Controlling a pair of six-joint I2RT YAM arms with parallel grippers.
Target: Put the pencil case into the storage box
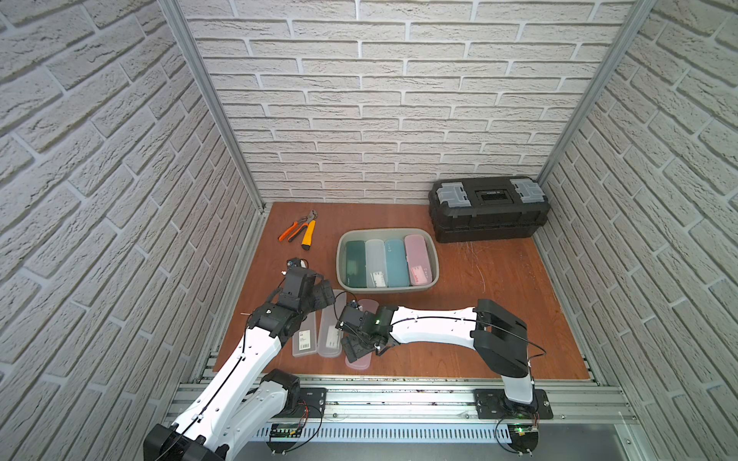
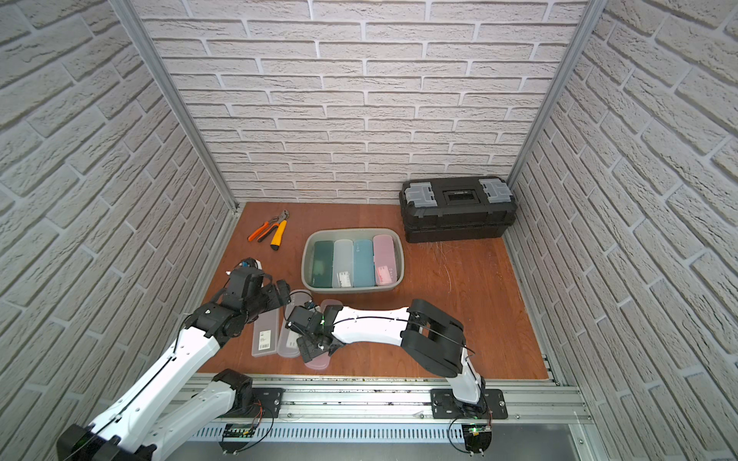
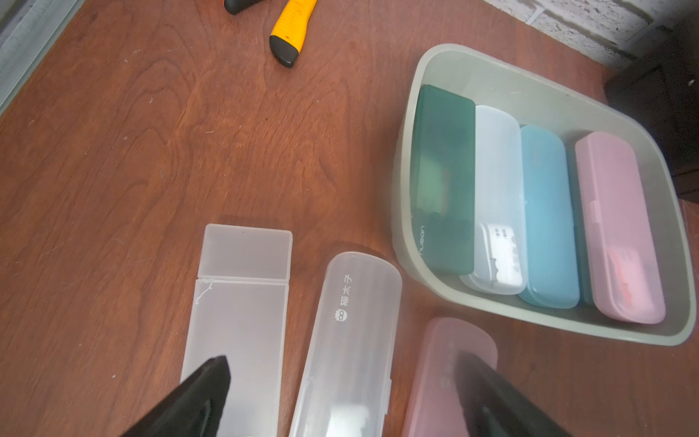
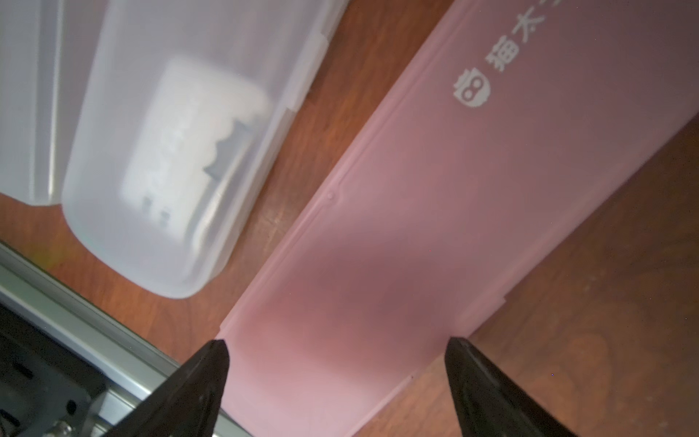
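In the right wrist view a pink pencil case (image 4: 451, 174) lies lid up on the table, askew to the gripper. My right gripper is open over its near end, one finger at each side; whether the fingers (image 4: 484, 393) touch it, I cannot tell. The left gripper stands open above a clear case (image 3: 349, 342), with nothing between its fingers. Beside it are a frosted flat case (image 3: 240, 320) and the pink one's far end. The grey-green storage box (image 3: 407, 225) holds green, clear, blue and pink cases side by side, the pink one at its right.
Pliers (image 1: 292, 229) and a yellow-handled tool (image 1: 309, 234) lie at the back left. A black toolbox (image 1: 488, 219) stands at the back right. The right side of the table (image 1: 507, 284) is otherwise clear. Both arms' hands are close together at the front left.
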